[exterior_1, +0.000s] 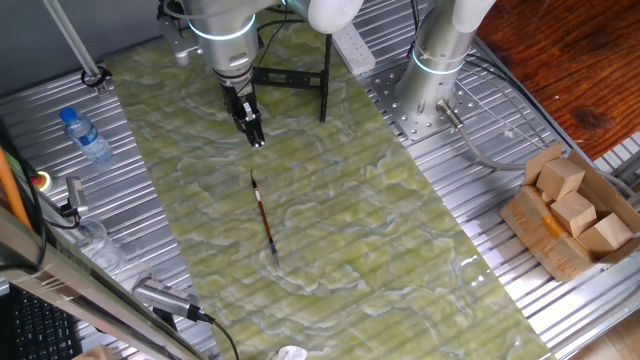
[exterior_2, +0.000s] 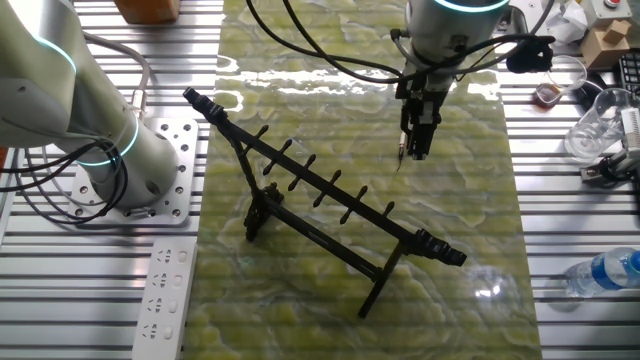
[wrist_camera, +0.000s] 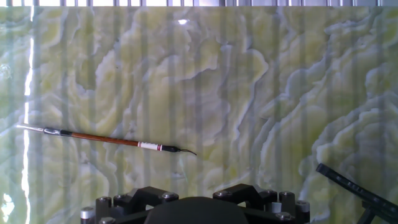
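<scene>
A writing brush with a reddish-brown handle (exterior_1: 264, 219) lies flat on the green marbled mat, its dark hanging-loop end toward the arm. In the wrist view the brush (wrist_camera: 106, 138) lies left of centre, bristle tip pointing left. Above the mat, just beyond the hanging-loop end, hangs my black gripper (exterior_1: 257, 143), apart from the brush. In the wrist view its two sides stand apart at the bottom edge, with nothing seen between them; the gripper looks open. A black rack with a row of pegs (exterior_2: 318, 183) stands on the mat near the arm bases, its end (wrist_camera: 354, 183) showing at lower right.
My arm's base (exterior_1: 425, 92) and a white power strip (exterior_2: 165, 298) flank the mat. A cardboard box (exterior_1: 540, 238) of wooden blocks sits at the right. Beside the mat's other edge are a water bottle (exterior_1: 86, 136) and clear cups. The mat around the brush is clear.
</scene>
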